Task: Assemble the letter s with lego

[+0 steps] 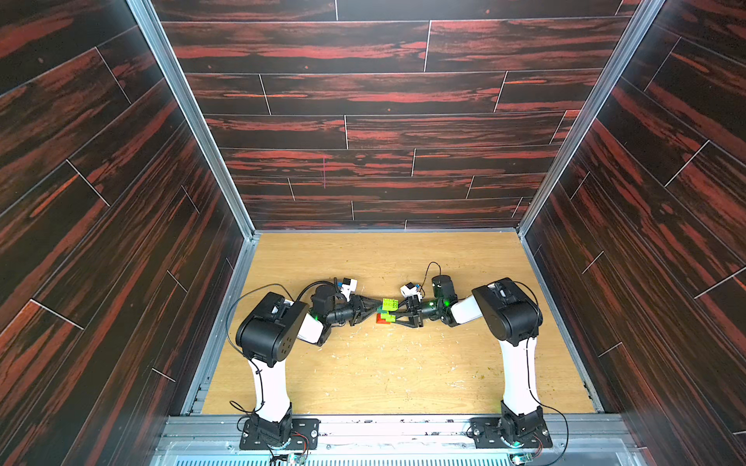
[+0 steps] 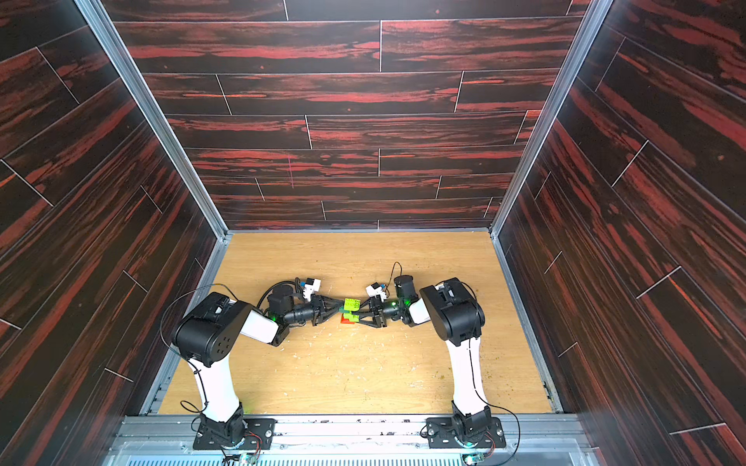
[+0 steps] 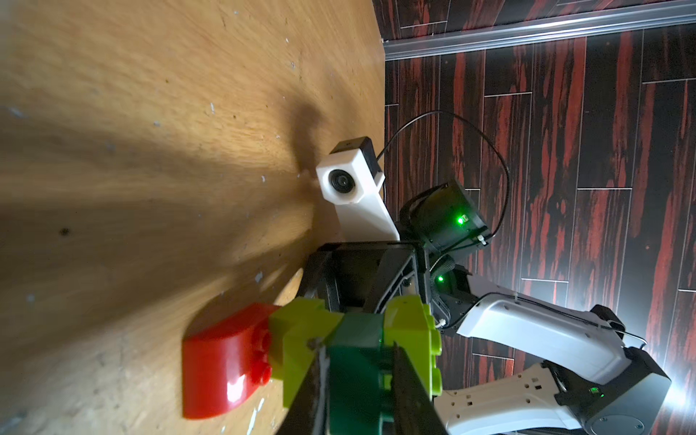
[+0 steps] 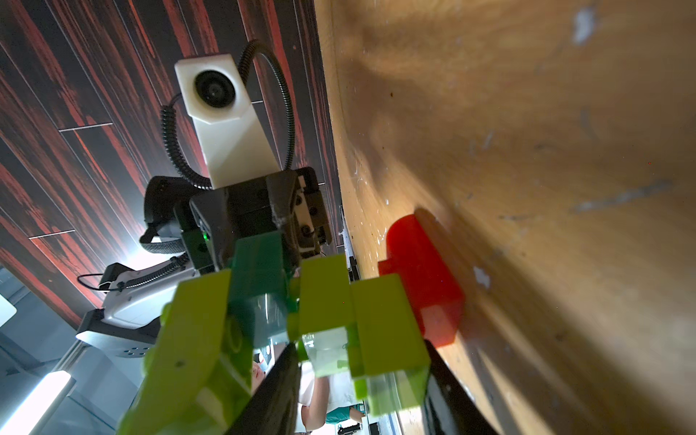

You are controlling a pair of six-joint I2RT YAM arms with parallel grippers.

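The bricks form a joined stack between my two grippers. In the left wrist view, a dark green brick (image 3: 355, 384) is pinched by my left gripper, which is shut on it. A lime brick (image 3: 409, 330) with studs outward sits on one side of it, other lime bricks (image 3: 297, 337) on the other. The red brick (image 3: 228, 362) is at the table end of the stack. In the right wrist view my right gripper is shut on a stepped lime brick (image 4: 388, 326) between the dark green brick (image 4: 257, 282) and the red brick (image 4: 424, 279).
Bare wooden table (image 1: 373, 369) surrounds the arms, with only small specks on it. The two wrist cameras (image 3: 348, 177) stand close to each other above the stack. Dark panelled walls (image 1: 380, 132) enclose the workspace.
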